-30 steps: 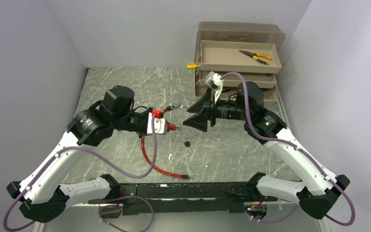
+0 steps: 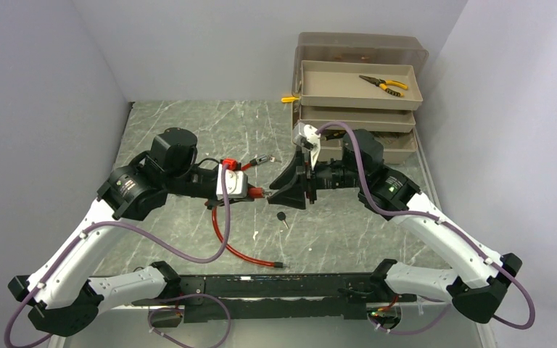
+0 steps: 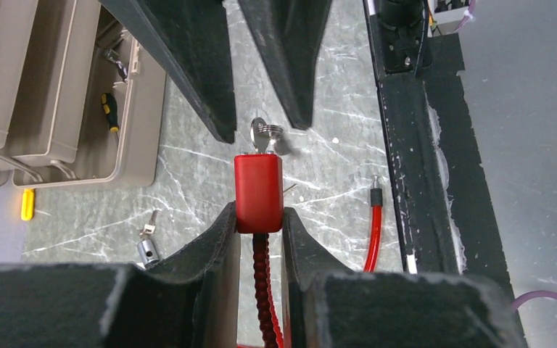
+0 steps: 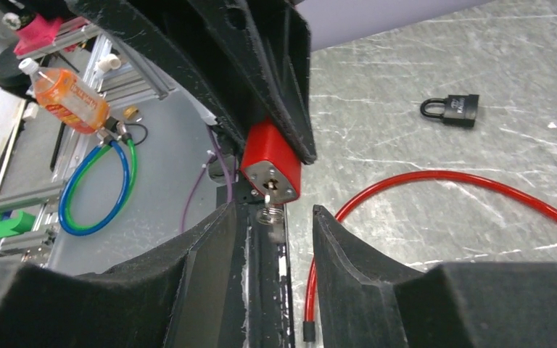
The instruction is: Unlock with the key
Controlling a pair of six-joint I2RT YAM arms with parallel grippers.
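My left gripper is shut on a red lock body (image 3: 257, 188), with a key (image 3: 259, 130) standing in its end and a small metal ring on it. In the right wrist view the keyhole face of the red lock (image 4: 268, 156) points toward my right gripper. That gripper is part open, its fingertips either side of the key, with no contact that I can make out. A black padlock (image 4: 460, 110) lies on the table.
A stacked toolbox (image 2: 355, 72) with pliers (image 2: 383, 85) stands at the back right. A red hose (image 2: 254, 259) curves across the front of the table. The marble surface around is mostly clear.
My right gripper has moved left and slightly down in the top view, closing in on the key in the red lock. My left gripper has shifted very slightly left.
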